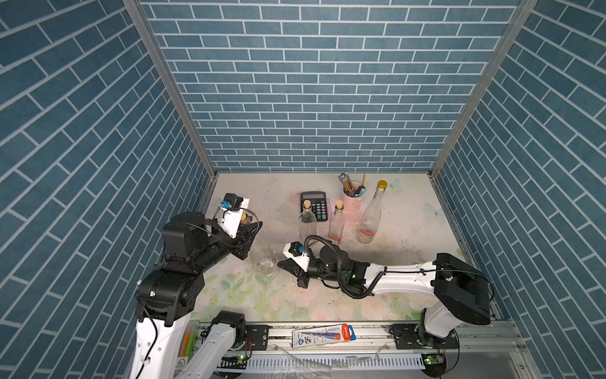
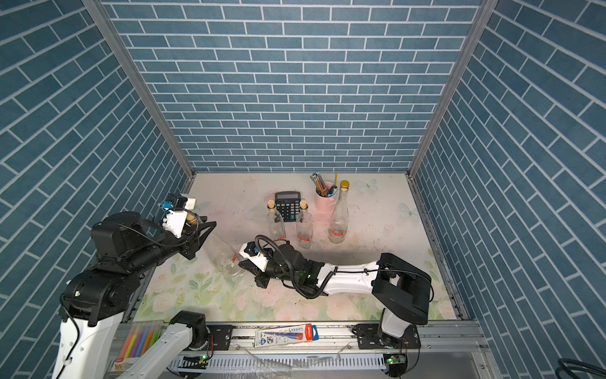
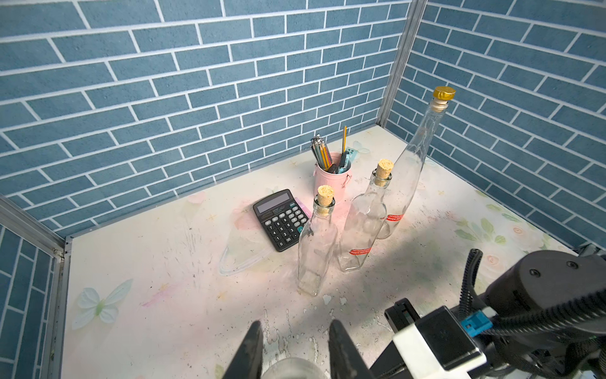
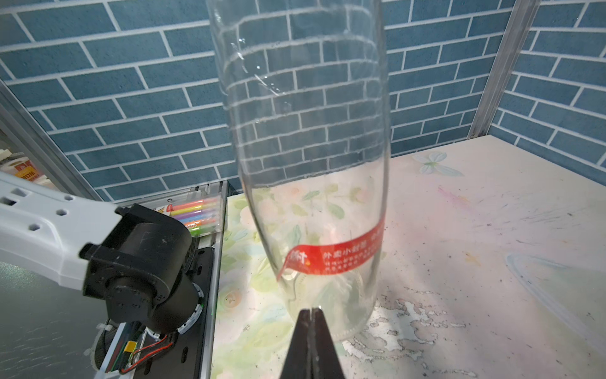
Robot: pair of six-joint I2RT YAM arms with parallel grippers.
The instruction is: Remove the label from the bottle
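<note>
A clear glass bottle [image 4: 315, 177] hangs tilted over the table, with my left gripper [image 1: 247, 228] shut on it near its corked neck. Around its lower part runs a red label [image 4: 337, 255]; the left end of that label curls away from the glass. In the left wrist view only a small rounded top of the bottle [image 3: 294, 367] shows between the fingers. My right gripper is shut beside the bottle's base, nothing visible between its fingertips, lower than the label in the right wrist view.
Two corked bottles [image 3: 317, 243] [image 3: 364, 221] and a taller gold-capped bottle [image 3: 410, 164] stand to the right. Behind them are a calculator [image 3: 281, 218] and a pink pencil bucket [image 3: 331, 182]. The table's back left is clear.
</note>
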